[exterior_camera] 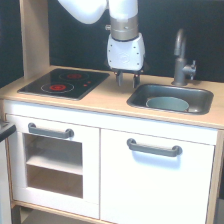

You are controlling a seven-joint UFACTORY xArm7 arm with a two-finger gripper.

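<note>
My gripper (pixel 128 79) hangs from the white arm above the counter, between the black stove top and the sink. Its two dark fingers point down and look apart, with nothing visible between them. Inside the dark sink (pixel 204 101) lies a round grey-green dish or lid (pixel 167 103). The gripper is to the left of the sink and does not touch that dish.
The black stove (pixel 65 83) with red rings fills the counter's left side. A grey faucet (pixel 180 60) rises behind the sink. Below are an oven-like door with a handle (pixel 50 132) and a closed white cabinet (pixel 150 180). Bare wooden counter (pixel 105 99) lies between stove and sink.
</note>
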